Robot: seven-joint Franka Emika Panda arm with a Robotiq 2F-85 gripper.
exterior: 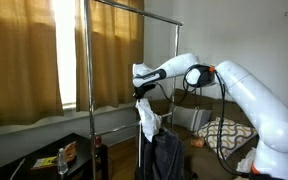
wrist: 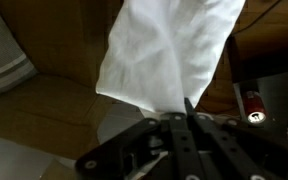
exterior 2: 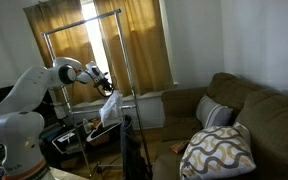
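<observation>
A white cloth [exterior: 149, 118] hangs beside the metal rack [exterior: 89, 85], over a dark garment [exterior: 164, 155] draped low on it. At the cloth's top my gripper [exterior: 139, 92] points downward. In the wrist view, the cloth [wrist: 154, 55] gathers toward the fingertips of my gripper, which is shut on it. The second exterior view has the cloth [exterior 2: 111, 107] hanging below the gripper [exterior 2: 105, 87], above the dark garment [exterior 2: 134, 150]. How the cloth's lower end meets the rack is hard to make out.
A brown sofa [exterior 2: 234, 110] with patterned cushions stands to one side. A dark table [exterior: 29, 168] holds a bottle [exterior: 62, 160] and a red can [exterior: 71, 151]. Curtains [exterior: 24, 60] hang behind the rack, whose uprights and top bar stand close to the arm.
</observation>
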